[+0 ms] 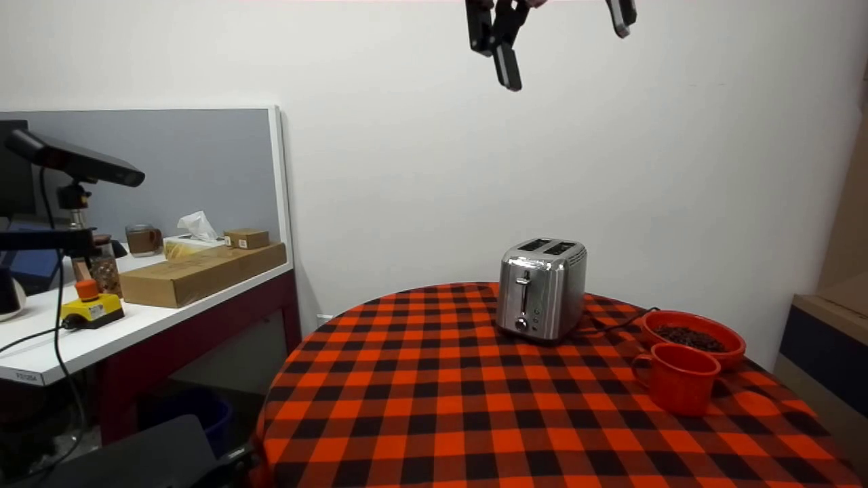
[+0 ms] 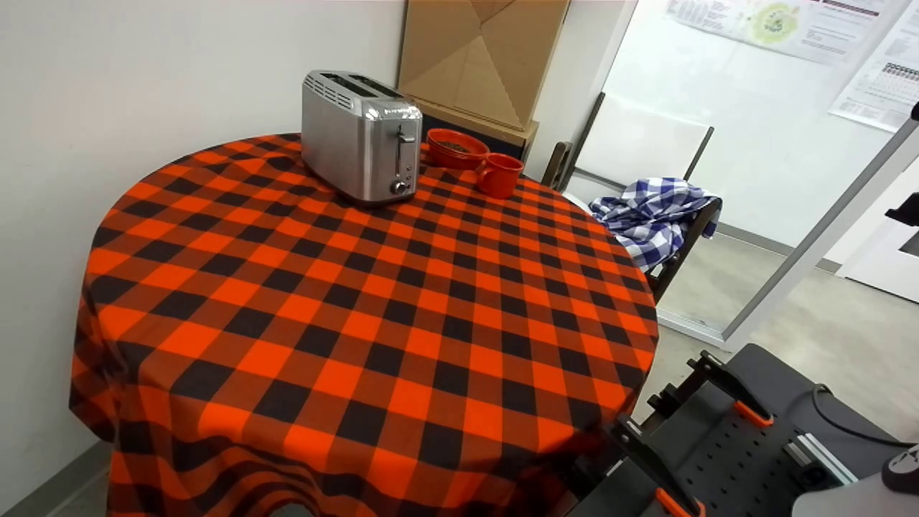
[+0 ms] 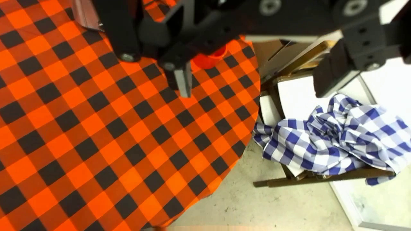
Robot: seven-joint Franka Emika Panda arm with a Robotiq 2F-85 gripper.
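High above the table, at the top of exterior view 1, my gripper [image 1: 565, 58] hangs open with nothing between its fingers. The wrist view shows the same gripper with its fingers wide apart. A red mug [image 1: 683, 381] stands on the right side of the table, close in front of a red bowl [image 1: 706, 327] of dark bean-like pieces. In the wrist view the mug [image 3: 210, 58] is partly covered by the gripper. The silver toaster [image 1: 542, 289] stands upright toward the back, left of the mug and bowl.
A red-and-black checkered cloth [image 2: 344, 319] covers the round table, whose front and left are clear. The toaster's cord [image 1: 614, 325] runs toward the bowl. Beyond the table's edge, a blue-and-white checkered cloth [image 3: 327, 131] lies crumpled on a chair. A boxed-up side desk [image 1: 203, 305] stands at left.
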